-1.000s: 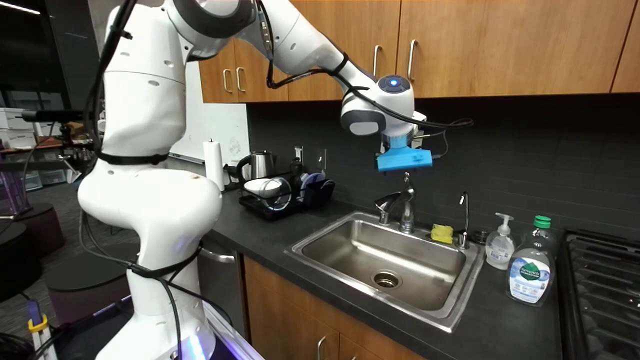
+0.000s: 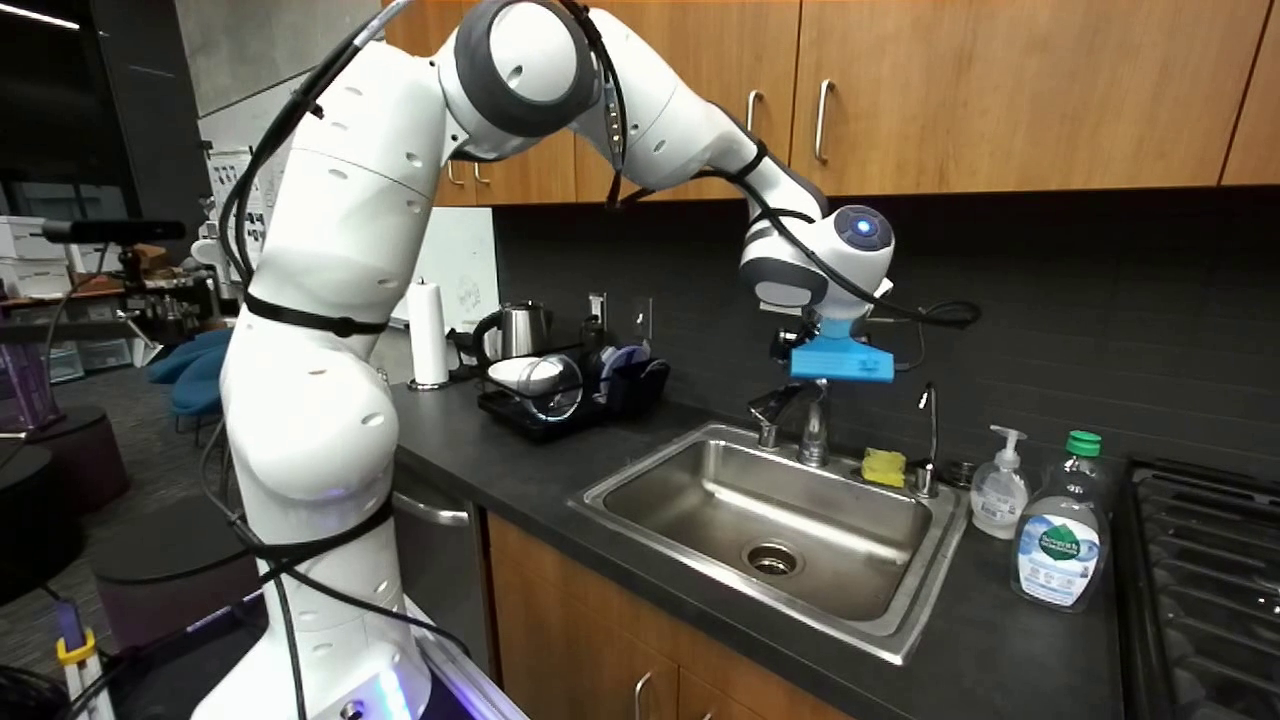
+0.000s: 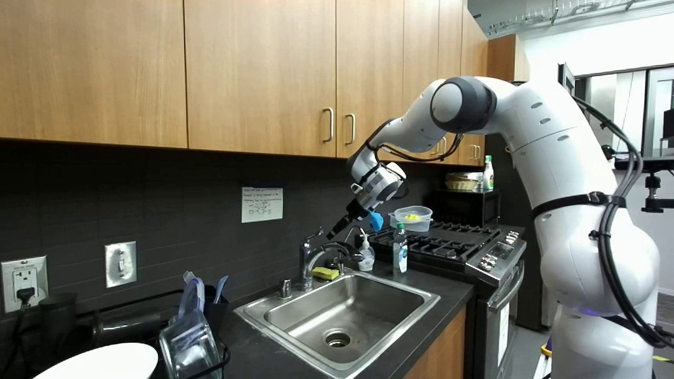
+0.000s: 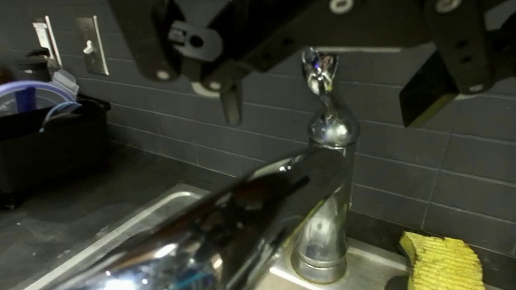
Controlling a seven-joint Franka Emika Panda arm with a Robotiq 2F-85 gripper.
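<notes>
My gripper stands open, its dark fingers (image 4: 232, 104) spread wide across the top of the wrist view. In that view the chrome faucet (image 4: 321, 232) rises between and below them, and its lever handle (image 4: 321, 72) appears in the gap. Nothing is held. From the second exterior view, the gripper (image 3: 331, 236) points down toward the faucet, just above and beside its handle; whether they touch cannot be made out. A blue mount (image 2: 842, 358) hides most of the gripper in the first exterior view. Below the faucet, the steel sink (image 2: 768, 510) is empty.
Beside the faucet lies a yellow sponge (image 2: 884, 467), with a slim second tap (image 2: 929, 432) next to it. A soap pump (image 2: 999, 492) and a dish soap bottle (image 2: 1060, 540) stand to the right. The dish rack (image 2: 564, 390) is left of the sink.
The arm has reached forward; its wrist and blue mount have moved right and lower, down to the top of the faucet. Faucet, sponge and bottles look unmoved.
</notes>
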